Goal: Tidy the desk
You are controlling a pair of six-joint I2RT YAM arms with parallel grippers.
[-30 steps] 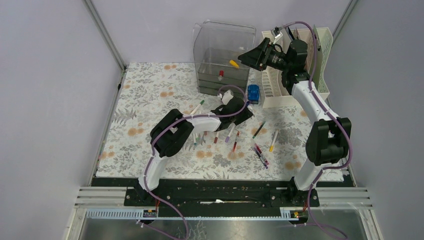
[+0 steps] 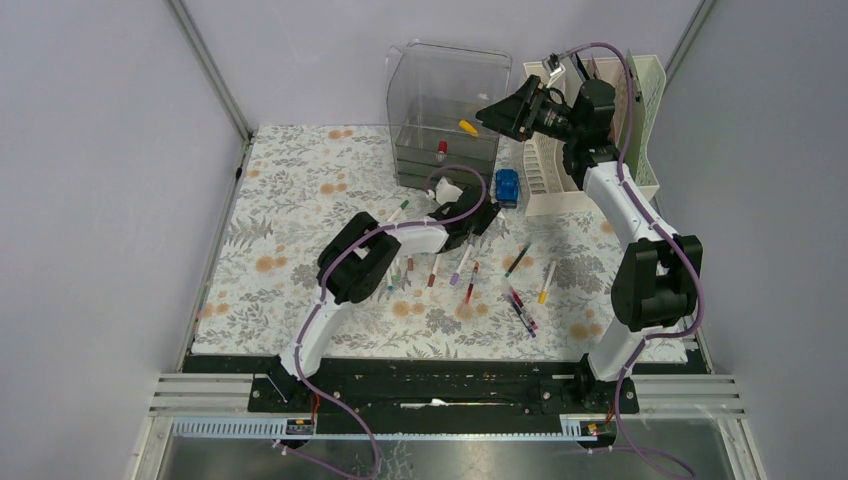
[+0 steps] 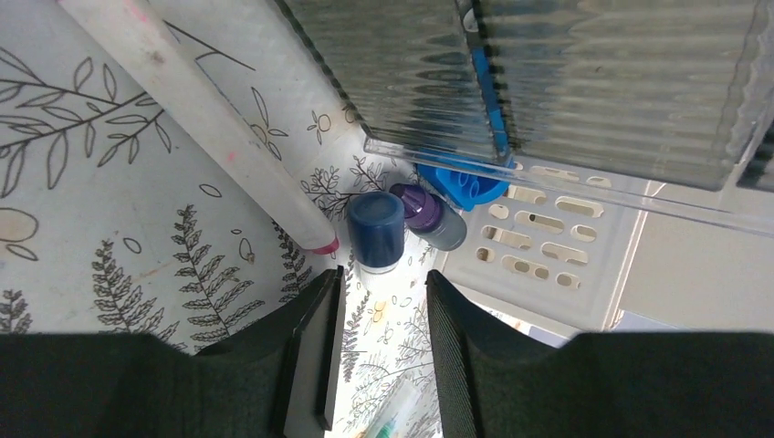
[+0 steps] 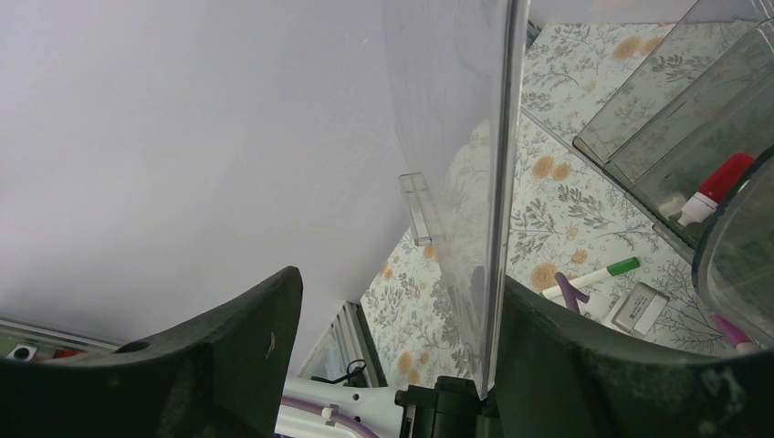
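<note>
My left gripper is part open and empty, low over the desk just short of a small blue-topped cylinder (image 3: 374, 228), a purple-capped item (image 3: 420, 208) and a white marker with pink tip (image 3: 224, 137), beside a clear organizer (image 2: 420, 150). My right gripper is up at the back right, its fingers around the edge of a clear acrylic panel (image 4: 493, 182); whether it grips it is unclear. A red-capped item (image 2: 441, 150) and a yellow one (image 2: 467, 128) are in the organizer. Several loose markers (image 2: 516, 258) lie on the desk.
A white slotted rack (image 2: 545, 200) stands at the back right, with a blue item (image 2: 506, 184) to its left. The left part of the patterned desk (image 2: 260, 200) is clear; the markers are spread over the middle and right.
The left arm has shifted slightly, its elbow moving right and toward the back and its wrist turning. The right arm has not visibly moved.
</note>
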